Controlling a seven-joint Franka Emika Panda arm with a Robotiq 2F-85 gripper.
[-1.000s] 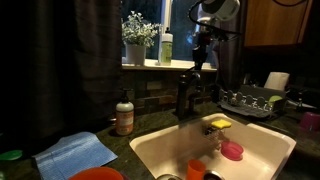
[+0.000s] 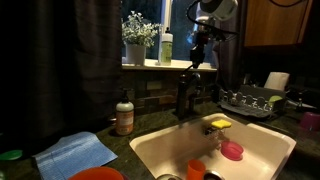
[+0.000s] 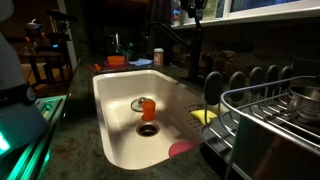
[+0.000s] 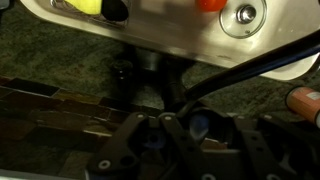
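A black faucet [image 2: 183,98] stands behind the white sink [image 2: 150,154], its long spout [image 4: 250,68] crossing the wrist view. My gripper [image 2: 195,66] is at the top of the faucet, beneath the window. Seen from above, the gripper is shut around the dark upper part of the faucet where the spout begins. Dark fingers against dark metal hide the exact contact.
Inside the sink are an orange cup [image 3: 149,109] and a pink bowl [image 2: 232,150]. A yellow sponge [image 2: 220,124] lies on the rim. A soap bottle [image 2: 124,115] stands left, and a dish rack [image 3: 275,112] borders the sink.
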